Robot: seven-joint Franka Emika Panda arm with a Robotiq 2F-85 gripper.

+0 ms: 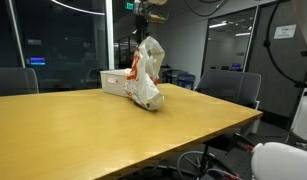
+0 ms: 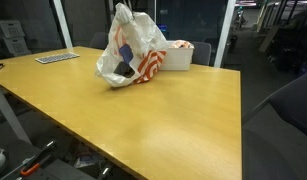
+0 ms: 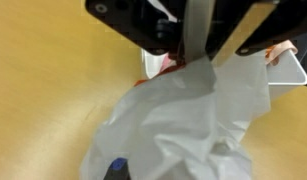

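A white plastic bag with orange-red print and a dark blue and black object inside hangs long and crumpled over the table. My gripper is shut on its upper end, above the tabletop. In the wrist view, the bag's white film runs up between the gripper's fingers. One exterior view shows the bag with its lower folds close to the table; I cannot tell whether they still touch it.
Behind the bag stands a white box, with something orange and white showing at its open top. A keyboard lies at the far left of that view. The table's front is bare. Chairs stand around the table.
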